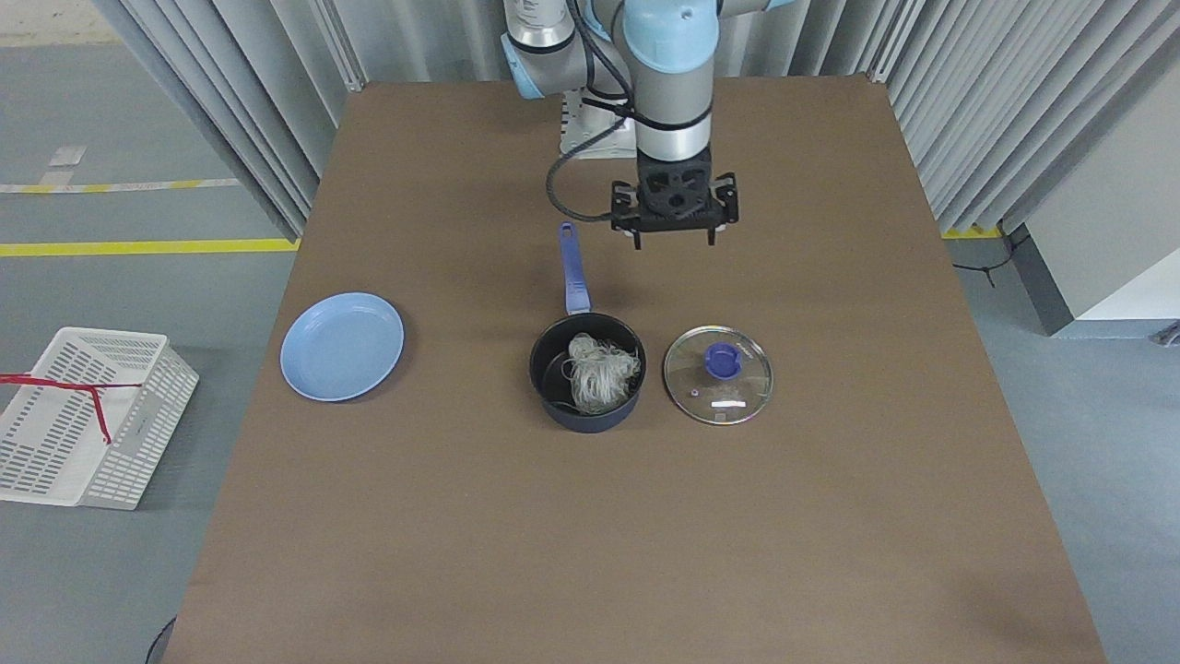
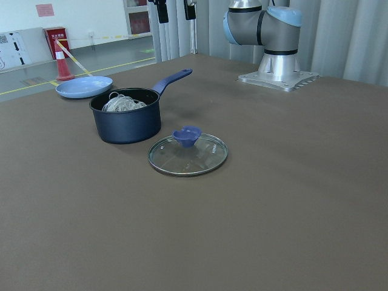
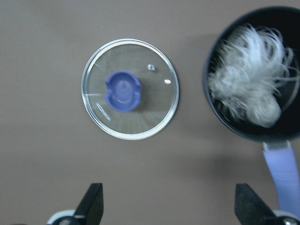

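My gripper point(image 1: 672, 231) hangs open above the table, behind the pot, with nothing between its fingers; in the wrist view the lid and pot lie below it. The dark blue pot point(image 1: 549, 400) holds white noodle-like strands point(image 1: 598, 376) and has a blue handle point(image 1: 575, 266) pointing toward the robot base. A glass lid point(image 1: 704, 395) with a blue knob point(image 1: 722, 360) lies flat beside the pot, apart from it. A light blue plate point(image 1: 340, 345) sits at the left of the table.
The brown table point(image 1: 774, 531) is clear in its near part and on the right. A white basket point(image 1: 144, 432) stands on the floor left of the table. Curtains line the back behind the robot base point(image 2: 279, 79).
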